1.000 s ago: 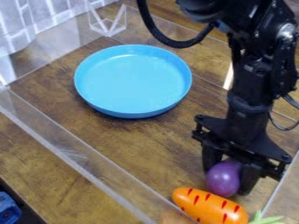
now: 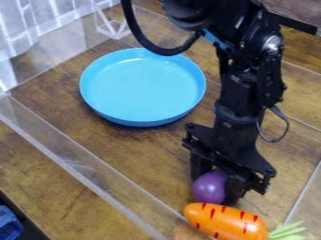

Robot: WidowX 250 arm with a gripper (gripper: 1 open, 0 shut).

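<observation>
A black gripper (image 2: 226, 173) reaches down on the right side of the camera view, shut on a round purple object (image 2: 208, 187), which sits low between its fingers and is partly hidden by them. Just below it, close to the purple object, lies an orange toy carrot (image 2: 226, 221) with red marks and pale green leaves, running toward the bottom right corner.
A blue plate (image 2: 142, 84) rests on the wooden table (image 2: 88, 159) at upper left, left of the arm. Clear plastic edges run along the left. A blue object (image 2: 7, 223) is at the bottom left corner. The table's middle left is clear.
The gripper and the purple object have moved left and a little upward in the view, over the last second. The carrot and plate look unmoved.
</observation>
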